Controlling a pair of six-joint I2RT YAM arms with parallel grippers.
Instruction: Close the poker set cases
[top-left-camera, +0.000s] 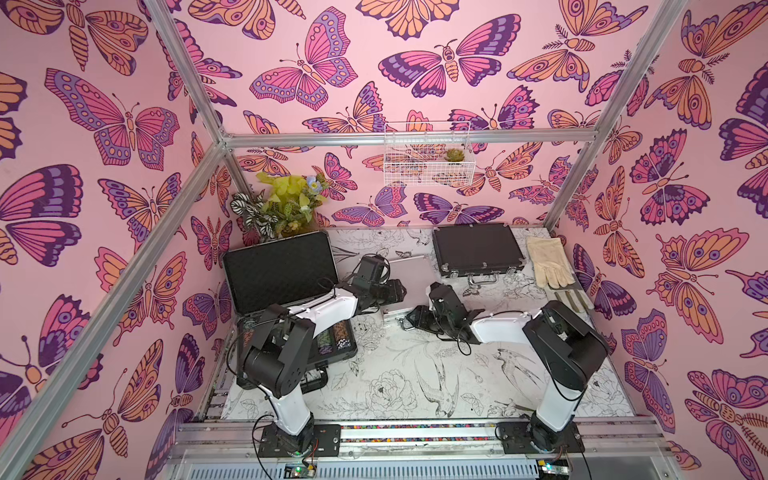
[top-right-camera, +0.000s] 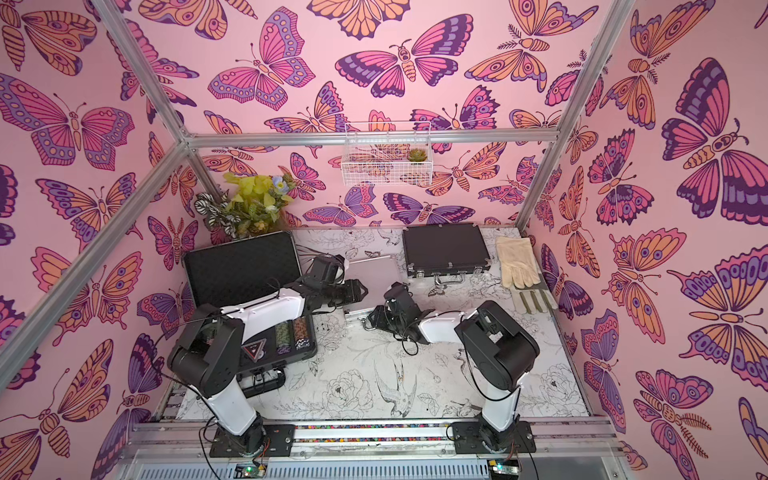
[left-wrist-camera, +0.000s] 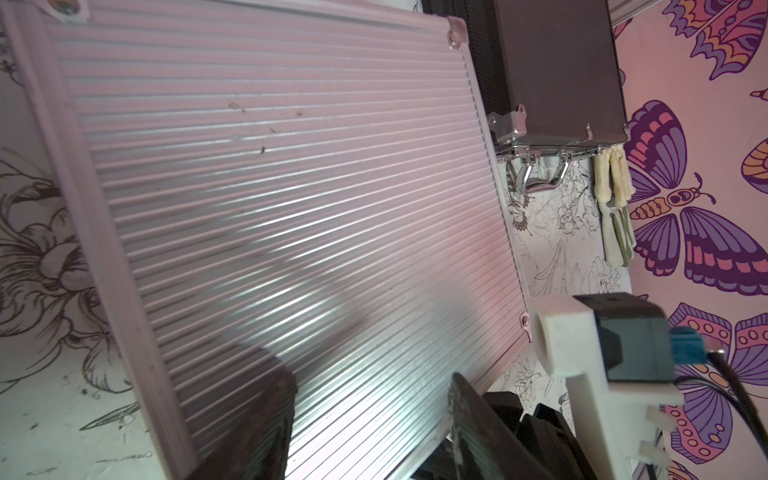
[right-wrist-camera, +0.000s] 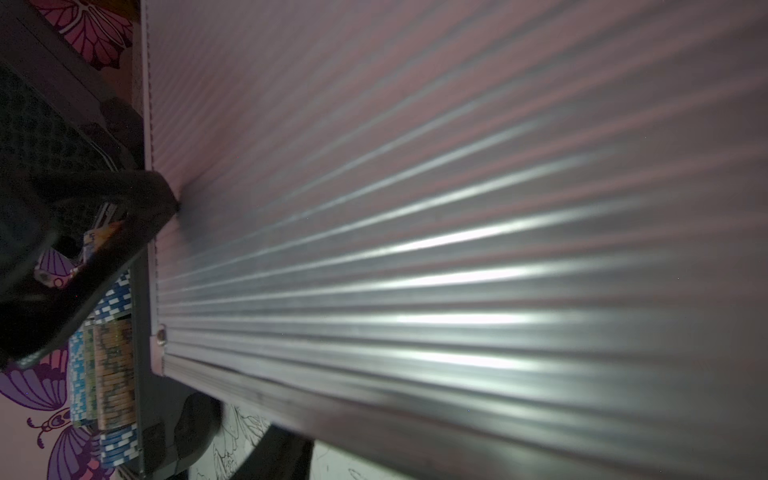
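Observation:
A silver ribbed case (left-wrist-camera: 304, 176) lies with its lid down in the middle of the table. My left gripper hangs over its top, fingers apart, with the lid below them. My right gripper (top-left-camera: 406, 320) is low at the case's front edge; in the right wrist view a finger meets the lid, and whether anything is between the fingers is unclear. A black case (top-left-camera: 272, 272) stands open at the left, its foam lid raised and chips (top-right-camera: 284, 337) in its base. A dark case (top-left-camera: 478, 248) lies shut at the back right.
Pale gloves (top-left-camera: 550, 264) lie right of the dark case. A plant (top-left-camera: 284, 208) stands at the back left, and a wire basket (top-left-camera: 428, 172) hangs on the back wall. The front middle and right of the table are clear.

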